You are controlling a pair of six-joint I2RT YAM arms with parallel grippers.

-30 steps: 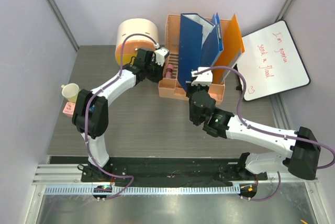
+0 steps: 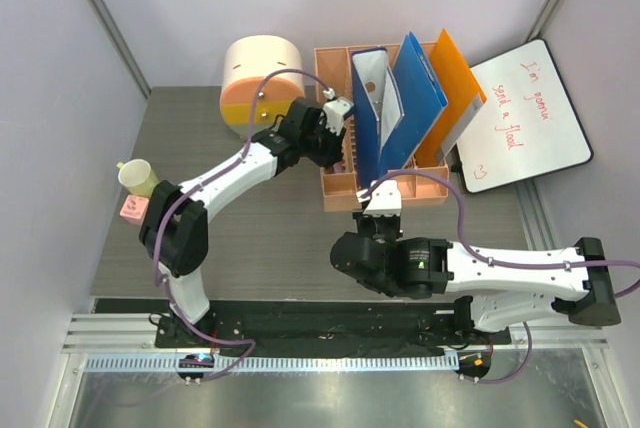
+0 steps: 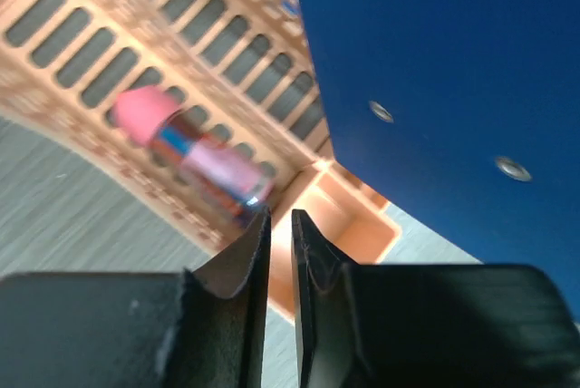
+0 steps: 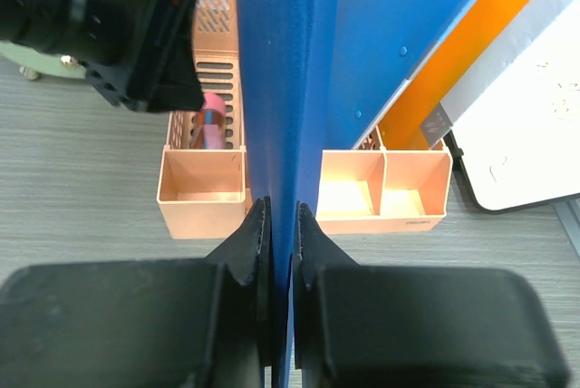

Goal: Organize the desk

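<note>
My right gripper is shut on the near edge of a blue binder (image 4: 272, 71), which stands upright in the pink desk organizer (image 4: 201, 216). Over the organizer's left compartment is my left gripper (image 2: 338, 156), its fingers slightly apart with nothing between them in the left wrist view. A pink-capped bottle-like item (image 3: 217, 166) lies in that slotted compartment, beyond the left fingertips and apart from them. A second blue binder (image 2: 420, 93) and an orange folder (image 2: 458, 78) lean to the right in the organizer.
A rounded cream-and-yellow drawer box (image 2: 262, 53) is left of the organizer, close to my left arm. The written whiteboard (image 2: 525, 118) leans at the right. A yellow-green cup (image 2: 138, 178) and a pink block (image 2: 134, 209) sit at far left. The front-left desk is clear.
My left gripper has moved right, from beside the organizer to over its left compartment. My right gripper has shifted left and toward the front with the binder; the organizer has shifted right and slightly forward.
</note>
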